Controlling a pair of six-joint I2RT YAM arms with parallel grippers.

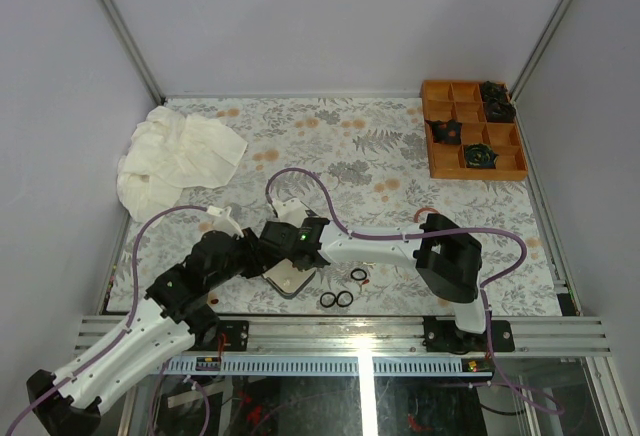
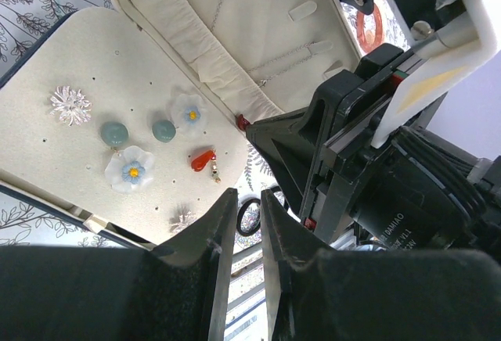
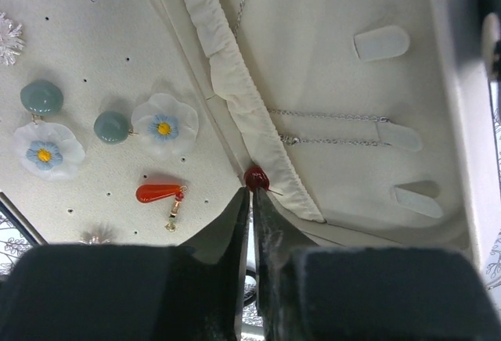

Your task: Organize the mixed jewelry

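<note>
An open jewelry case (image 2: 86, 59) holds flower earrings (image 2: 131, 170) with green beads, silvery tinsel earrings (image 2: 70, 105) and a red drop earring (image 2: 201, 161) on its left panel, and chains (image 3: 329, 114) in the other half. My right gripper is at the fabric flap, fingertips nearly together on a dark-red piece (image 3: 256, 177); whether it grips it is unclear. My left gripper hangs over the case's lower edge, fingertips close together; what is between them cannot be seen.
An orange compartment box (image 1: 475, 166) with dark pouches sits at back right. A white cloth (image 1: 175, 156) lies at left. Dark rings (image 1: 335, 299) lie near the front edge. The back middle is clear.
</note>
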